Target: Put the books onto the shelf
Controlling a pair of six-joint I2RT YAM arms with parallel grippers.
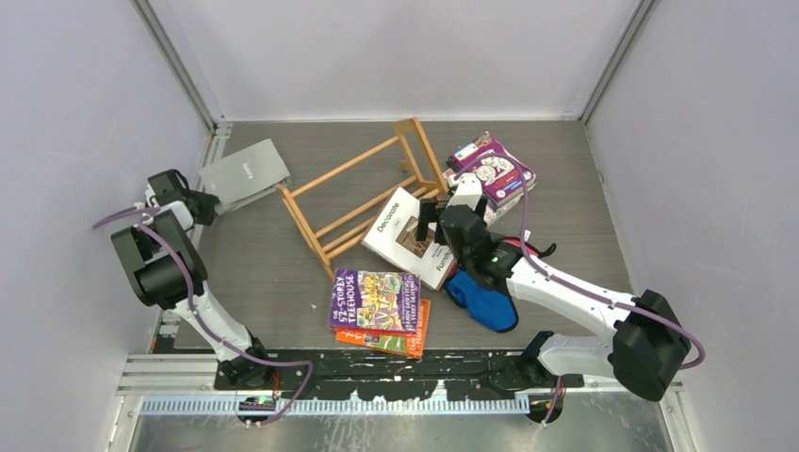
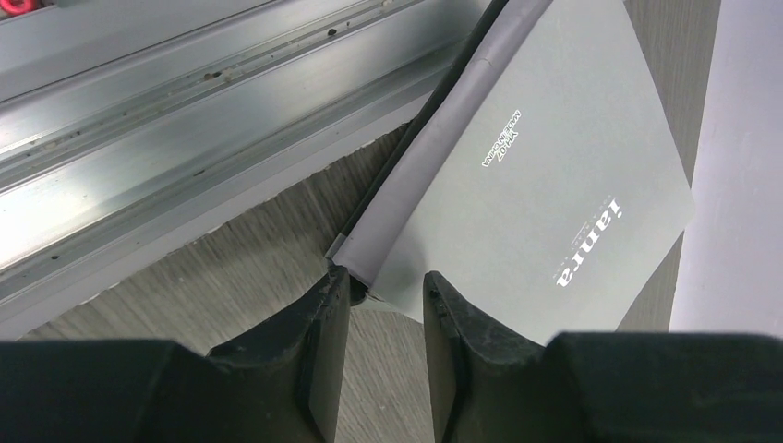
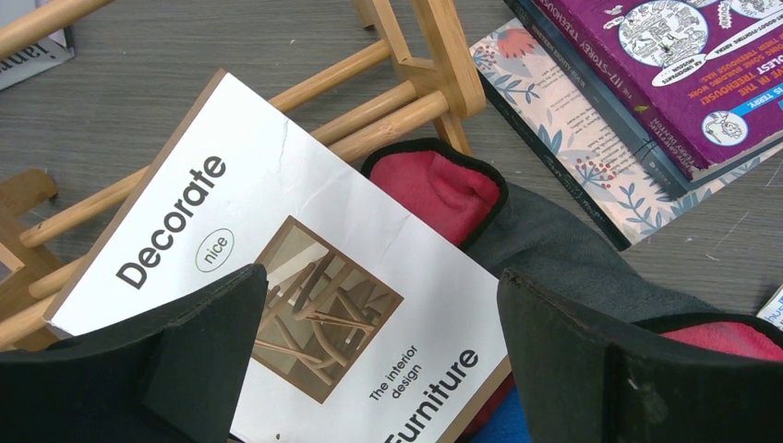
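Note:
Grey files (image 1: 243,171) lie at the back left. My left gripper is part open at their spine corner (image 2: 374,258), one finger at the spine's end. My right gripper hangs open above the white "Decorate" book (image 3: 185,268), which rests on a wooden rack (image 1: 349,160). A purple treehouse book (image 1: 375,301) lies on an orange book (image 1: 382,342) at the front; a stack of books (image 1: 490,169) sits at the back right.
A blue, red and grey bag (image 1: 482,301) lies under and beside the white book. Bare floor (image 1: 254,282) shows at the front left; the left wall and metal rail (image 2: 185,111) are close to my left gripper.

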